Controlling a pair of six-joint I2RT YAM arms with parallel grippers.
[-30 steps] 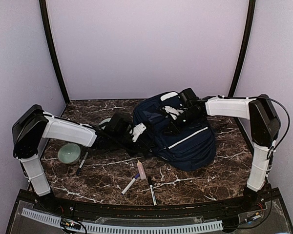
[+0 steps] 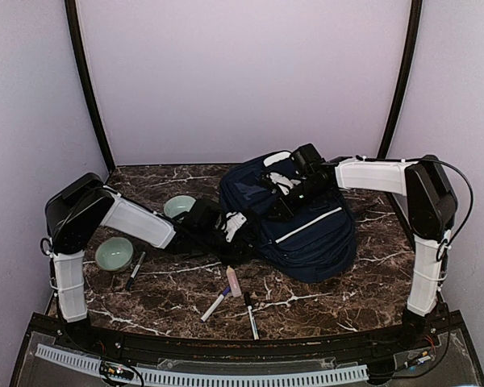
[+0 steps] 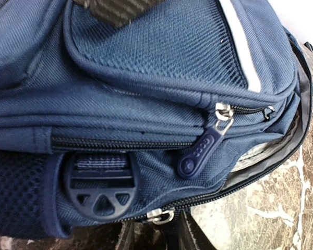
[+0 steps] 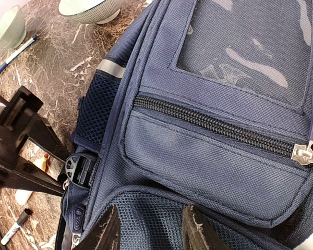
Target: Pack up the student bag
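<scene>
A dark blue backpack (image 2: 306, 242) lies on the marble table with mesh pockets, zippers and a side buckle (image 3: 100, 185). My left gripper is at the bag's near-left edge, its fingers around a small metal zipper pull (image 3: 160, 216); it looks part open, and a grip on the pull is unclear. My right gripper hangs part open over a mesh pocket of the bag, with the fabric below its fingertips; whether it touches is unclear.
Two bowls (image 2: 114, 254) (image 2: 179, 205) and a pen (image 2: 135, 271) lie to the left. A glue bottle (image 2: 233, 281), a purple pen (image 2: 215, 305) and a black marker (image 2: 252, 316) lie in front of the bag. The front right of the table is clear.
My left gripper has moved slightly down toward the bag's near edge. My right gripper has shifted slightly left. The bag looks unchanged.
</scene>
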